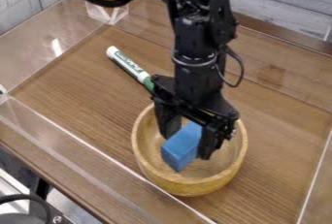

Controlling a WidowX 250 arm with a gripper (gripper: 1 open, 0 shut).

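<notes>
A blue block (181, 147) lies inside a yellow bowl (188, 179) at the lower middle of the table. My black gripper (189, 119) is over the bowl, open, its fingers lowered around the top end of the block. Whether they touch it cannot be seen clearly; part of the block is hidden beneath the gripper.
A green and white marker (127, 64) lies behind the bowl to the left. A clear object (107, 7) stands at the back left. The wooden table (78, 102) is mostly bare on both sides, with clear walls at its edges.
</notes>
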